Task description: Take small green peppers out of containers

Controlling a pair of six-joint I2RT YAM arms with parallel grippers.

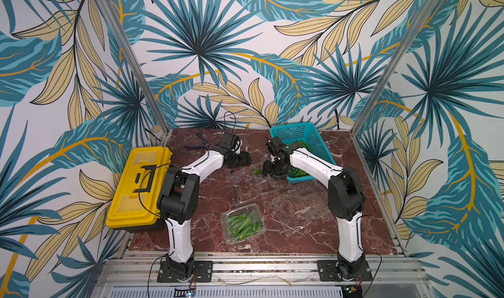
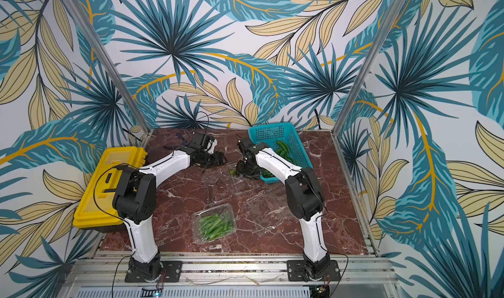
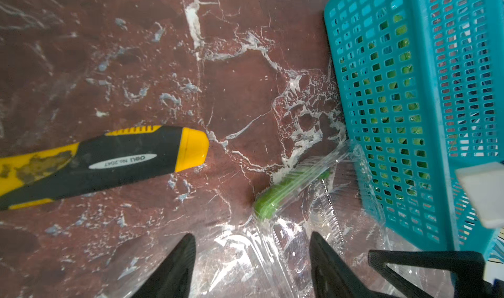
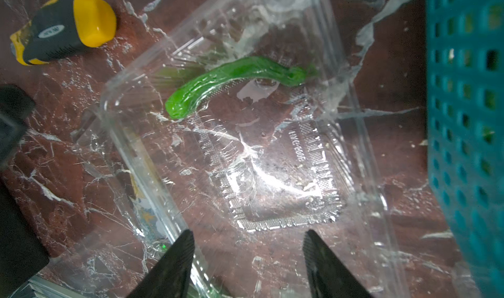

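Observation:
A single green pepper lies at the far end of a clear plastic container in the right wrist view. My right gripper stands open over that container's near end, nothing between its fingers. My left gripper is open and empty above the table left of the same container, whose pepper shows through the plastic. Another clear container holding several green peppers sits at the front middle.
A teal basket with peppers stands back right. A yellow-black tool handle lies behind the containers. Empty clear containers lie front right. A yellow toolbox occupies the left edge.

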